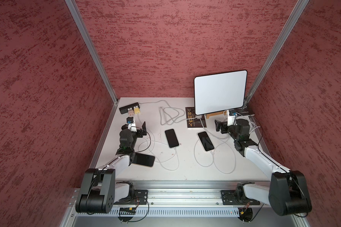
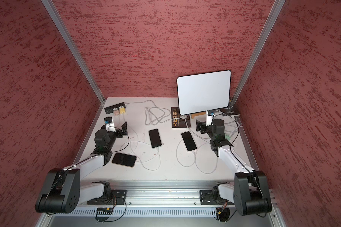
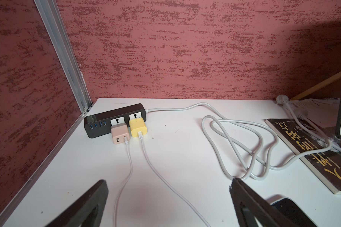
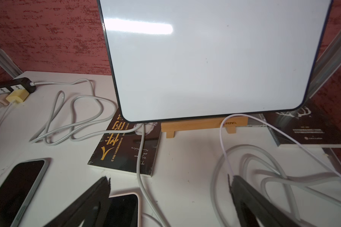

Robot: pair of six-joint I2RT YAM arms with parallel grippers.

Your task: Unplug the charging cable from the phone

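A dark phone (image 1: 172,138) lies mid-table, a white cable (image 1: 175,153) running from its lower end. To its right another phone (image 1: 205,141) has a white cable (image 1: 213,155) at its bottom edge. The third phone (image 2: 124,159) lies sideways at the front left; whether a cable joins it cannot be told. My left gripper is open with nothing between its fingers, over the left side of the table. The right gripper also stands open and empty, above the table to the right of the right-hand phone.
A black power strip (image 3: 113,119) with a pink charger (image 3: 120,133) and a yellow charger (image 3: 138,127) sits back left. The whiteboard (image 4: 212,56) stands at the back right on a wooden stand, beside a black book (image 4: 128,149). A loose grey cord (image 3: 250,151) lies between them.
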